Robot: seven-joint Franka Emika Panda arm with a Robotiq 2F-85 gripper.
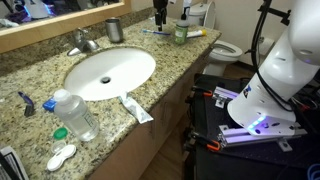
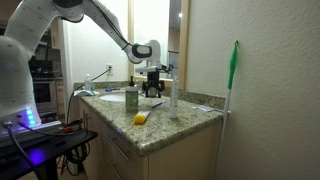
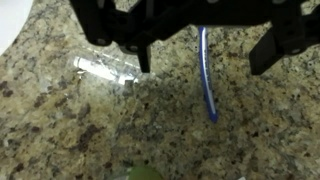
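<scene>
A thin blue-and-white stick, like a toothbrush or pen (image 3: 207, 85), lies on the speckled granite counter (image 3: 60, 130). In the wrist view it lies lengthwise between the fingers, about midway. My gripper is open above it and holds nothing. Exterior view 1 shows the blue stick (image 1: 155, 32) at the counter's far end, below the gripper (image 1: 161, 21). The white arm (image 2: 148, 66) reaches down over the same spot in exterior view 2. How high the fingertips are above the counter is hard to tell.
A green bottle (image 1: 181, 32) stands close by the gripper, and a tall clear bottle (image 2: 174, 92) is near the wall. Something yellow (image 2: 141, 117) lies at the counter's edge. The sink (image 1: 110, 72) and a metal cup (image 1: 115, 30) are further along.
</scene>
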